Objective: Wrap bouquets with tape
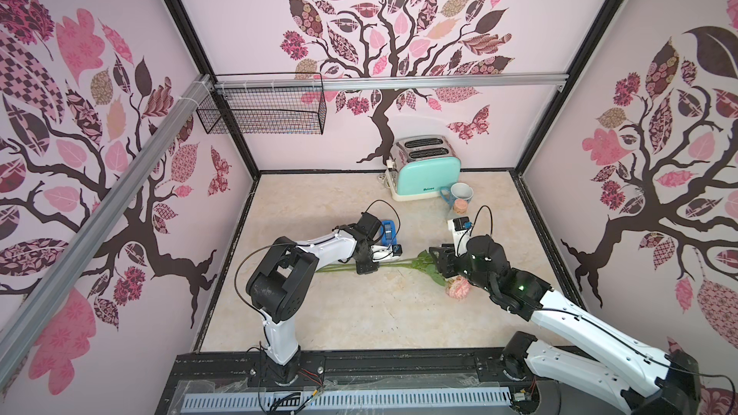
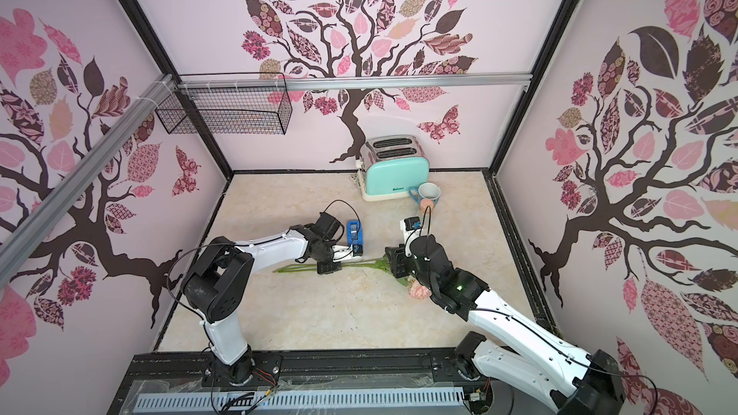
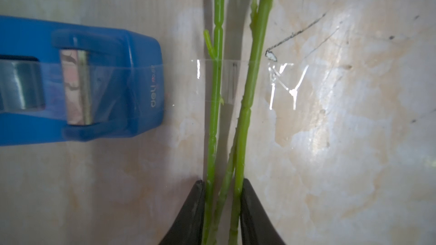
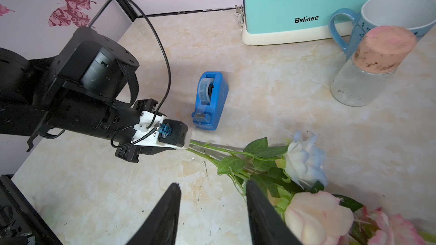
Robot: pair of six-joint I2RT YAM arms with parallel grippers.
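In the left wrist view, a clear tape strip (image 3: 179,81) runs from the blue tape dispenser (image 3: 143,84) across the green stems (image 3: 245,113); its far end lies wrinkled on the table. My left gripper is partly open, its fingers on either side of the stems and close to them; whether they touch cannot be told. In the right wrist view, a white rose (image 4: 303,161) and a pale pink rose (image 4: 318,217) lie at the bouquet's leafy end. My right gripper is open with empty fingers, above the table near the leaves.
A turquoise toaster (image 4: 290,4), a blue-handled cup (image 4: 370,22) and a jar with a pinkish lid (image 4: 363,86) stand at the back. The table's front (image 1: 392,315) is clear between the arms.
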